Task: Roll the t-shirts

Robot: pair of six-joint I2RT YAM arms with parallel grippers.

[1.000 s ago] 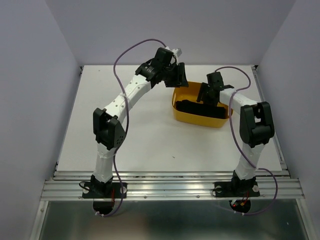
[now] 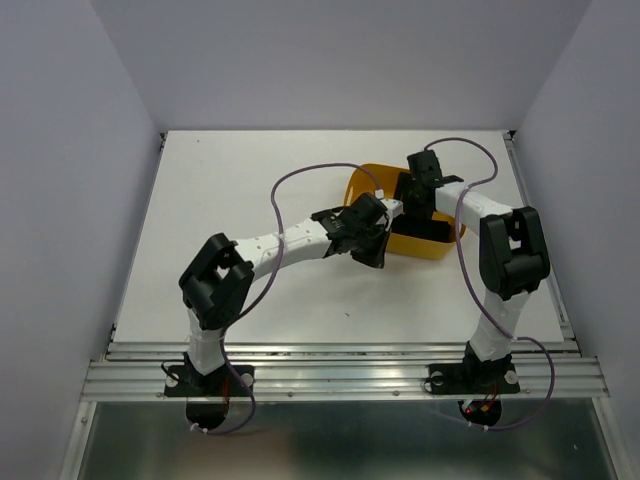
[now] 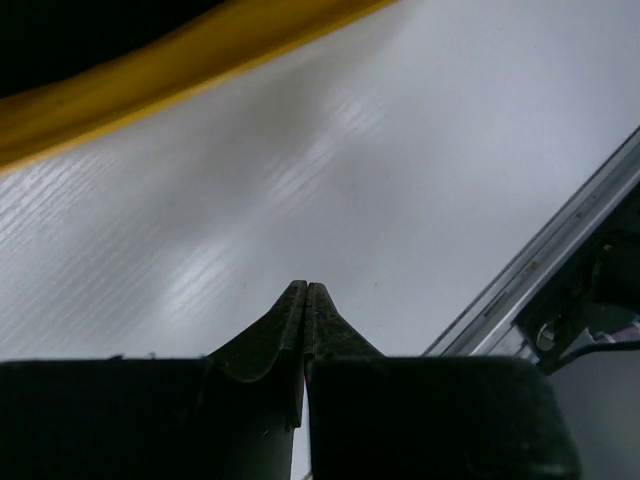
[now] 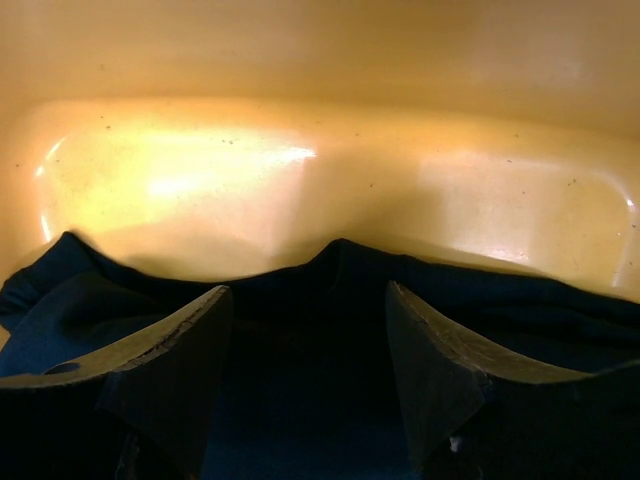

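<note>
A dark, rolled or bunched t-shirt (image 2: 425, 229) lies along the near side inside the yellow bin (image 2: 410, 245). In the right wrist view the navy cloth (image 4: 310, 390) spans the width of the bin's floor. My right gripper is down in the bin, its fingers parted, with the cloth showing between and under the fingers. Over the bin's near left corner hangs my left gripper; its fingertips meet and no cloth shows between them. The left arm covers part of the bin from above.
The white table (image 2: 230, 190) is bare to the left and in front of the bin. In the left wrist view the bin's yellow rim (image 3: 200, 75) crosses the upper left. A metal rail (image 2: 330, 350) runs along the table's front edge.
My left gripper has come from the bin's far left side, moving toward the front. The right gripper has lowered slightly; the t-shirt looks unmoved.
</note>
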